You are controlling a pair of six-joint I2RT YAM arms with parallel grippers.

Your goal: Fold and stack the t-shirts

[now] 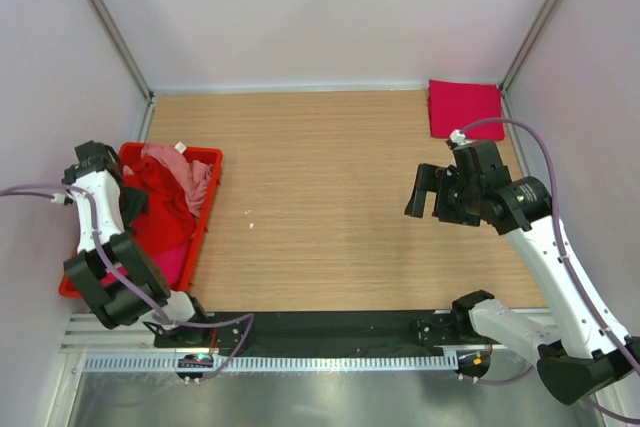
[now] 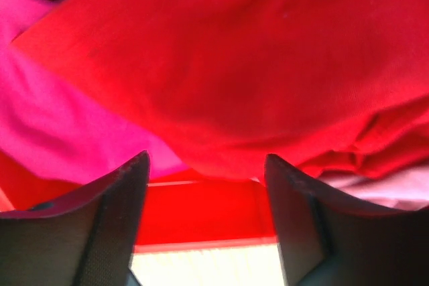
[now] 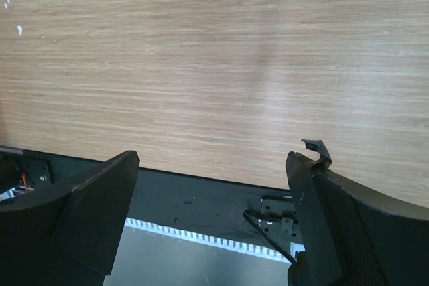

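On the left of the table stands a red bin (image 1: 214, 158) with crumpled shirts in it: a red shirt (image 1: 168, 209), a pink shirt (image 1: 186, 179) and a magenta shirt (image 1: 172, 261). My left gripper (image 1: 134, 205) is over the bin, its fingers apart. In the left wrist view the red shirt (image 2: 221, 65) spreads ahead of the fingers (image 2: 127, 195), and nothing shows between them. A folded crimson shirt (image 1: 466, 110) lies flat at the far right corner. Above the right part of the table my right gripper (image 1: 423, 205) stands open and empty.
The middle of the wooden table (image 1: 310, 197) is bare apart from tiny white specks. White walls enclose the back and both sides. A dark rail (image 1: 320, 327) runs along the front edge.
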